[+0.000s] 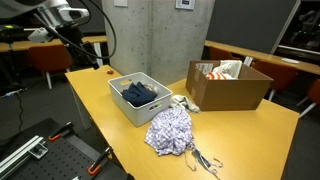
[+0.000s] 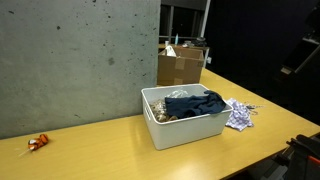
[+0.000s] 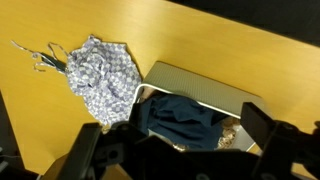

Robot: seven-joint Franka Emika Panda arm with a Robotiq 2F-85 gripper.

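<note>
In exterior view 1 my gripper (image 1: 97, 63) hangs high at the left, left of the white bin (image 1: 153, 105) and above the table. The wrist view shows the fingers of my gripper far apart at the lower edge, so it stands open, with nothing seen held between them. Dark navy cloth (image 2: 195, 103) lies inside the bin among paler items. A patterned light cloth (image 3: 106, 80) is crumpled on the table beside the bin. Next to it lies a bunch of thin hooked items (image 1: 205, 163), too small to identify.
A brown cardboard box (image 1: 232, 88) with white and orange contents stands behind the bin. A pale cloth (image 1: 184, 103) lies between them. One small orange object (image 2: 38, 142) sits at the table's far end. The table's right side is clear.
</note>
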